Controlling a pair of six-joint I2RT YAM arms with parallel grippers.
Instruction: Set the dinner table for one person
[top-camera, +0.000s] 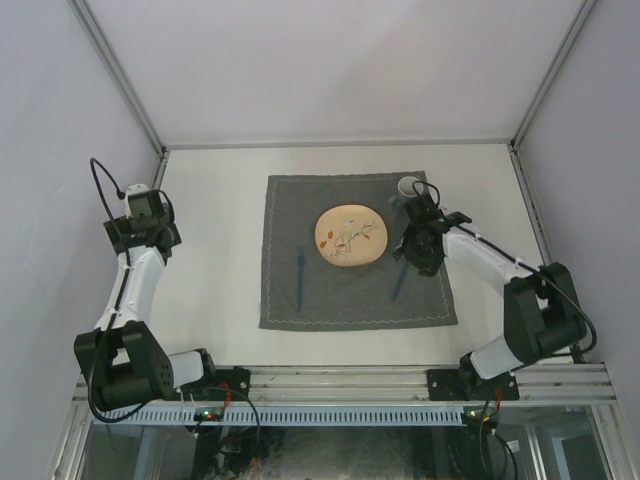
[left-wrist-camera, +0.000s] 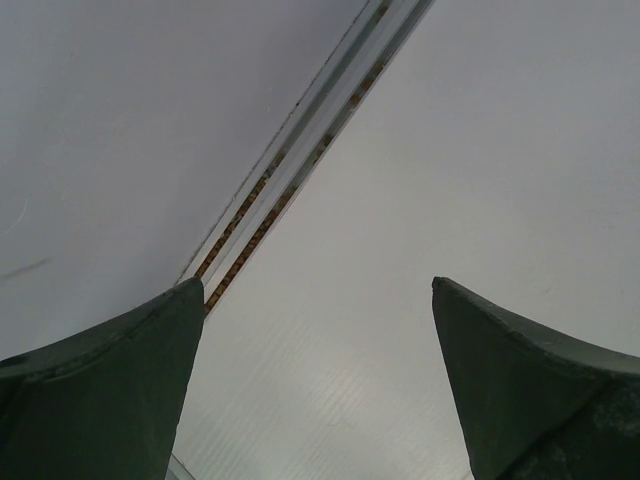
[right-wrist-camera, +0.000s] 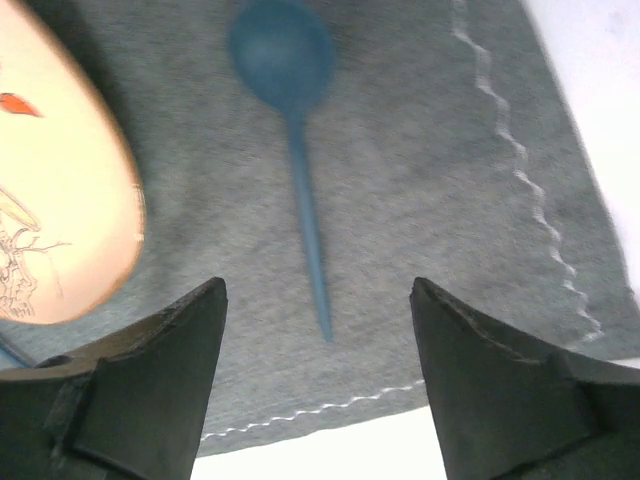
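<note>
A grey placemat (top-camera: 350, 300) with a stitched border lies on the white table. On it rests a pale plate (top-camera: 351, 236) with a leaf pattern. The blue fork (top-camera: 300, 280) lies left of the plate. To its right is a blue spoon (right-wrist-camera: 307, 200), its bowl away from the table's front edge. My right gripper hangs above the spoon's handle end, fingers apart, nothing between them. A white cup (top-camera: 408, 186) stands at the mat's far right corner, partly behind the right arm. My left gripper is open and empty, over bare table at the far left.
Bare white table (top-camera: 215, 250) lies left of the mat, and a clear strip runs behind it. Walls enclose the left, right and back. A metal rail (top-camera: 340, 378) runs along the front edge.
</note>
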